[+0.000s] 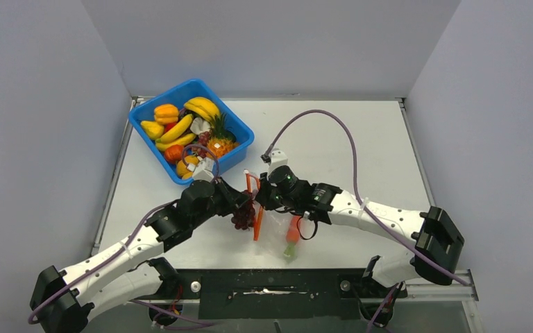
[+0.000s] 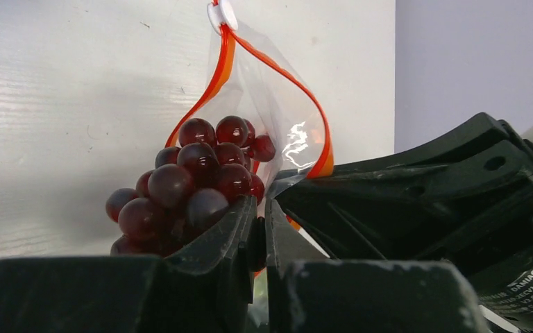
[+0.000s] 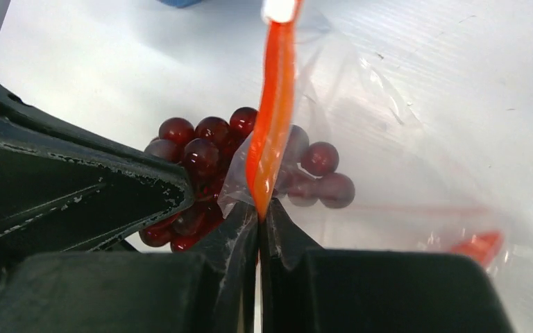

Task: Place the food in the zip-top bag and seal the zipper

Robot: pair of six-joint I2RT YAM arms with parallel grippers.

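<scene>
A bunch of dark red grapes (image 2: 173, 191) hangs from my left gripper, whose fingers are closed with a bit of dark red between them. The clear zip bag (image 3: 402, 173) has its orange rim parted, with a white slider (image 2: 222, 15) at one end. My right gripper is shut on the orange rim (image 3: 272, 111) at its near side. Some grapes show through the film, past the rim; most of the bunch is outside the mouth. Inside the bag lies an orange carrot (image 1: 293, 230), partly hidden by the right arm in the top view.
Behind the left arm stands a blue basket (image 1: 241, 151) full of toy food, including bananas (image 1: 201, 107) and a pineapple (image 1: 222, 147). Both grippers are close together at the bag mouth. The table's right side (image 1: 361, 152) is free.
</scene>
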